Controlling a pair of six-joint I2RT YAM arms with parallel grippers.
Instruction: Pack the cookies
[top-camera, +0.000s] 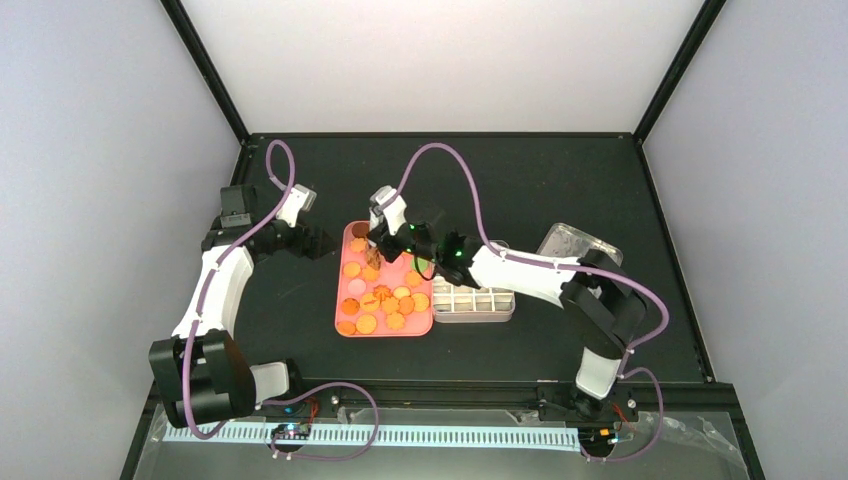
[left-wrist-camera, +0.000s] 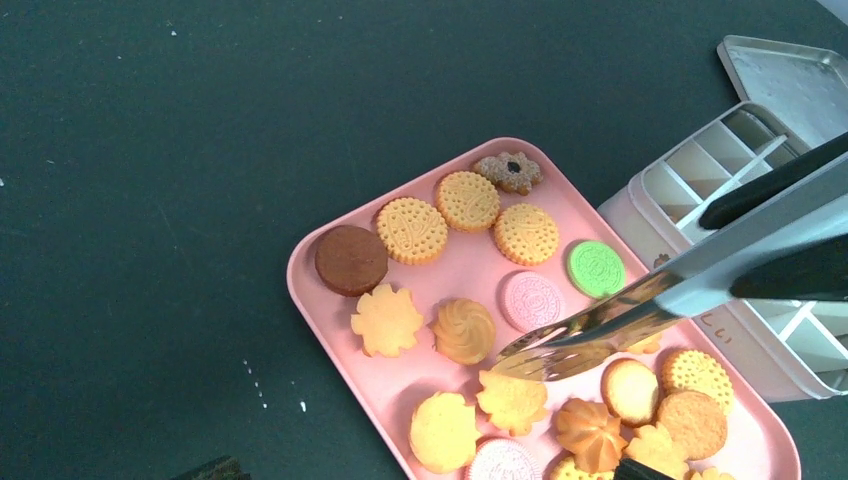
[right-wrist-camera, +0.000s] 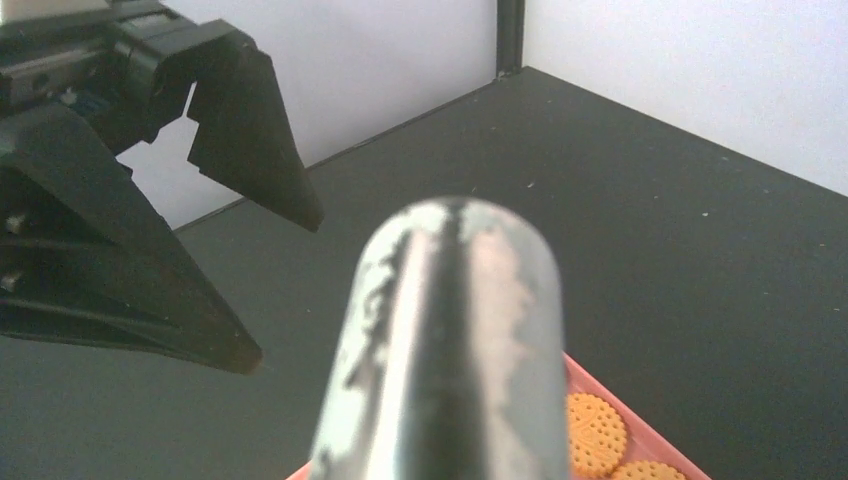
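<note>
Assorted cookies lie on a pink tray (top-camera: 342, 300), among them a chocolate round (left-wrist-camera: 351, 260), a green one (left-wrist-camera: 596, 269) and a swirled one (left-wrist-camera: 464, 331). My right gripper is shut on shiny metal tongs (left-wrist-camera: 620, 330). Their tips reach low over the tray, at a flower-shaped cookie (left-wrist-camera: 512, 402); whether they touch it I cannot tell. The tongs' rounded end blocks much of the right wrist view. Left of the tray, my left gripper stands open and empty. A white compartment box (top-camera: 474, 305) adjoins the tray's right side, partly hidden by my right arm.
Behind the box, to the right, rests a clear or silvery shallow lid (top-camera: 580, 246). The dark table (top-camera: 310, 160) is bare at the back and left of the tray.
</note>
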